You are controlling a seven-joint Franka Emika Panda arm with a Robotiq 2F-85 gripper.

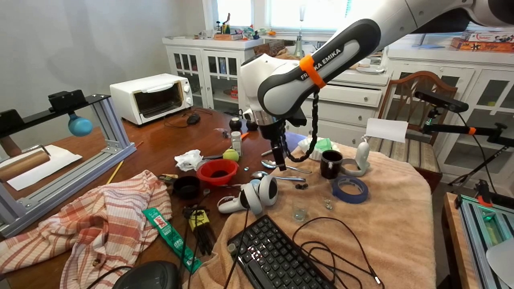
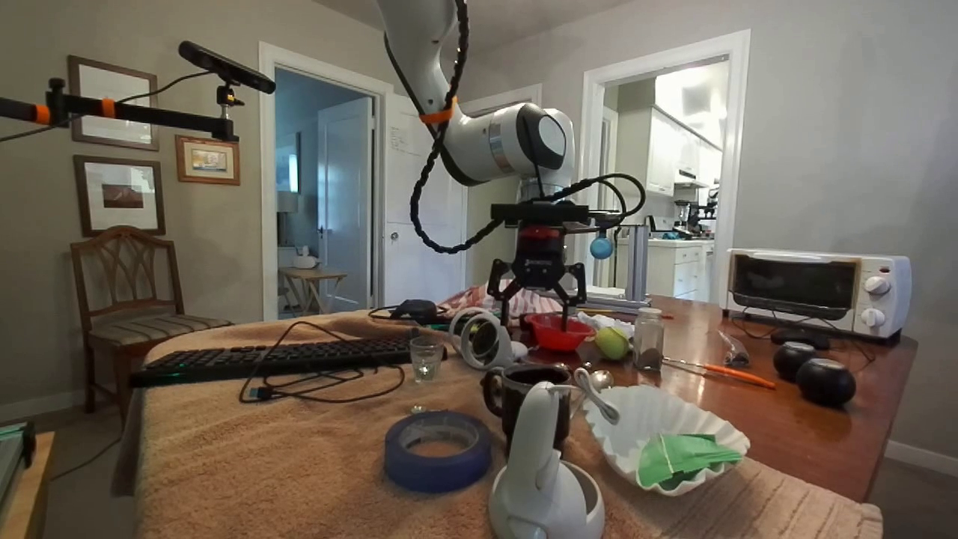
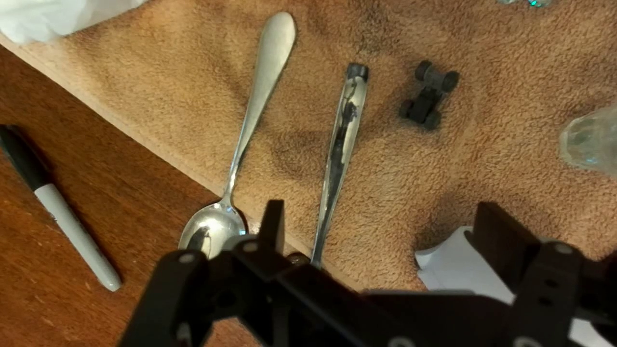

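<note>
My gripper hangs above the table, its two fingers well apart and nothing between them. In the wrist view its dark fingers spread over the lower part of the picture. Below it, a silver spoon lies with its handle on the tan towel and its bowl over the wood. Beside that spoon lies a second metal utensil, its lower end hidden behind the gripper. A tiny black wheeled toy rests on the towel to the right. A white controller is partly covered by the right finger.
A grey marker lies on bare wood. Around the gripper stand a red bowl, a black mug, blue tape, a white fluted bowl and a glass jar. A keyboard and loose cables cover the near towel.
</note>
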